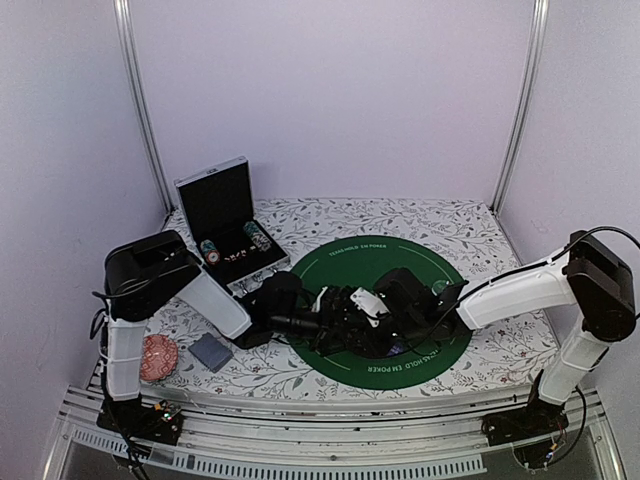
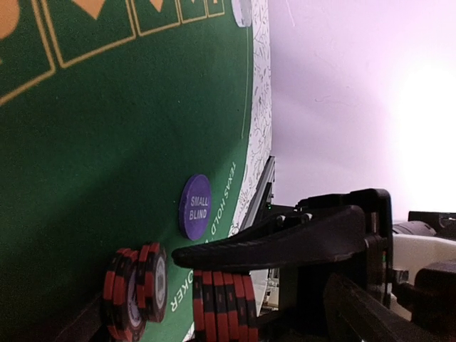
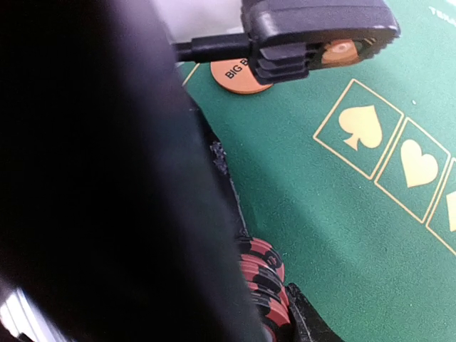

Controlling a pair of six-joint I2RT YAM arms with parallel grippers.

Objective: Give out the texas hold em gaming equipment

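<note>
Both grippers meet low over the round green poker mat; the left gripper and right gripper nearly touch. In the left wrist view, a row of red-and-black chips sits just below one finger of the right gripper; the other finger is not clear. That gripper is open. More red-and-black chips lie flat in short stacks close by. In the right wrist view, red-and-black chips show beside the left gripper's dark body, which is close to the camera and hides much. A purple small blind button and orange big blind button lie on the mat.
At the back left stands the open chip case, with several chips inside. A grey card box and a red patterned round item lie front left. The mat's far part and the back right of the table are clear.
</note>
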